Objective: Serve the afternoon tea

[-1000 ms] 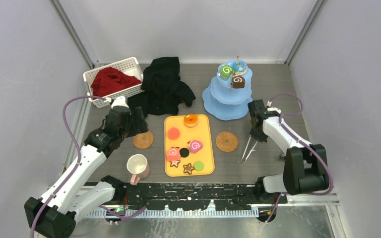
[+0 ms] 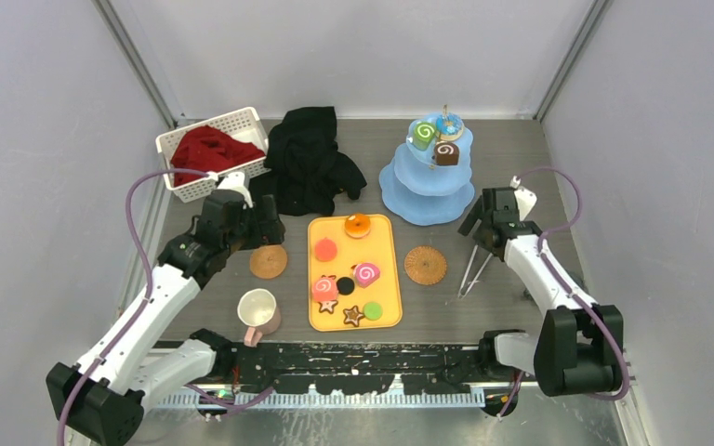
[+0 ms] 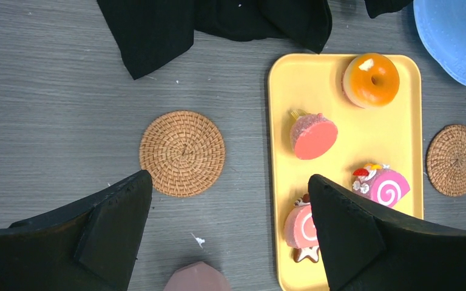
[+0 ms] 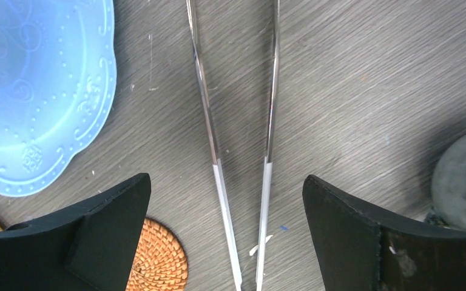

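Metal tongs with white tips [image 4: 224, 206] lie on the table under my right gripper, which is open with both tong arms running between its fingers, not gripped. A yellow tray [image 2: 376, 279] at the centre bears an orange donut [image 3: 373, 80], a pink cake [image 3: 314, 137], a pink swirl roll [image 3: 388, 187], star cookies and other sweets. On the blue tiered stand [image 2: 420, 204], the top level carries a green roll [image 2: 424, 136], a brown roll [image 2: 445, 154] and a blue-topped donut [image 2: 450, 124]. My left gripper stays open and empty above the left woven coaster [image 3: 182, 153].
A pink mug [image 2: 259, 311] stands at the front left. Another woven coaster [image 2: 426, 265] lies right of the tray. At the back left are black cloth [image 2: 309, 158] and a white basket [image 2: 232, 119] holding red cloth [image 2: 212, 151]. A dark round object [image 4: 464, 179] sits at the right.
Over the last second my right gripper has turned and shifted slightly right. The tongs have also shifted slightly right and are now spread wider. The left arm has barely moved.
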